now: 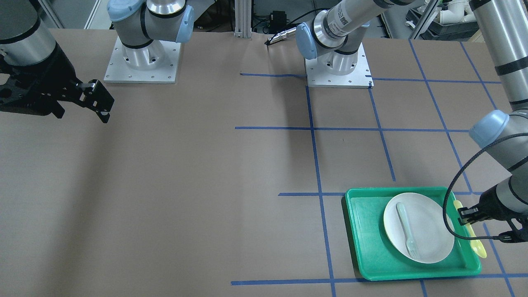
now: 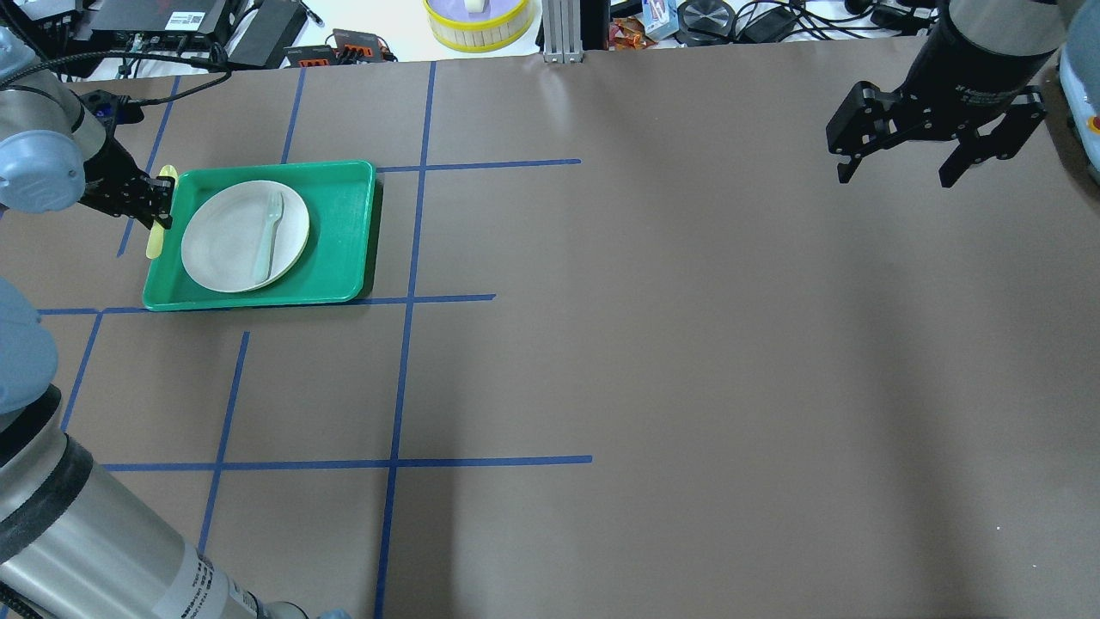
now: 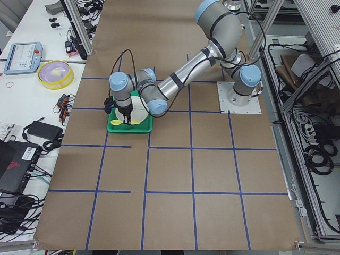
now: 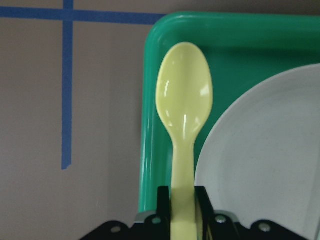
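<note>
My gripper is shut on the handle of a pale yellow plastic spoon (image 4: 184, 95), held above the side rim of a green tray (image 4: 149, 140). The front and top views show the spoon (image 1: 476, 246) at that same edge, bowl end toward the front. A white plate (image 2: 222, 242) lies in the tray, with a pale blue utensil (image 2: 269, 232) on it.
The table left of the tray in the front view is bare, marked with blue tape lines (image 1: 321, 218). Another black gripper (image 1: 94, 99) hangs at the upper left. The bases of these two arms (image 1: 339, 74) stand at the back.
</note>
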